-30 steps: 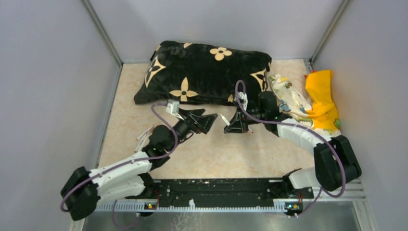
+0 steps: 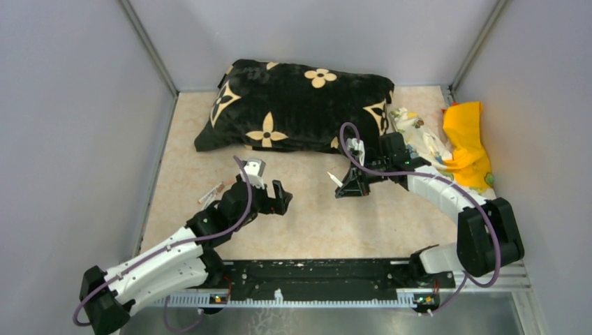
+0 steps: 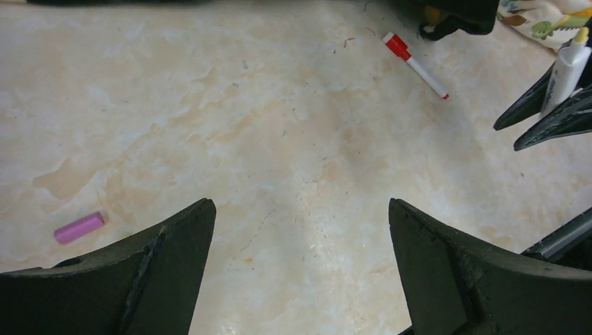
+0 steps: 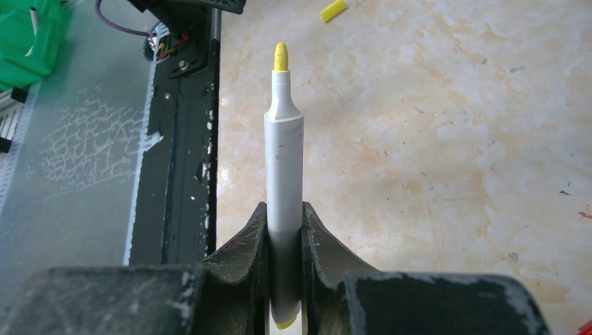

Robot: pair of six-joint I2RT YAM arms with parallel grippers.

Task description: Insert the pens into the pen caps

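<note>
An uncapped white pen with a yellow tip (image 4: 285,153) points upward, and my right gripper is shut on its lower body. That same pen (image 3: 567,70) shows at the right edge of the left wrist view. My left gripper stands open over bare table, nothing between its fingers. Beyond its left finger lies a pink cap (image 3: 79,227). In the right wrist view a yellow cap (image 4: 333,10) lies on the table near the top; in the left wrist view the left finger hides most of it. A red-capped pen (image 3: 419,66) rests on the table.
Pens (image 2: 211,195) lie left of the left arm. A dark flowered cushion (image 2: 293,108) spans the back, with patterned cloth and a yellow cloth (image 2: 466,143) at the back right. The table between the arms is clear.
My left gripper has drawn back to the left and toward the front, away from the right one. The right gripper, still holding the pen, has shifted slightly right.
</note>
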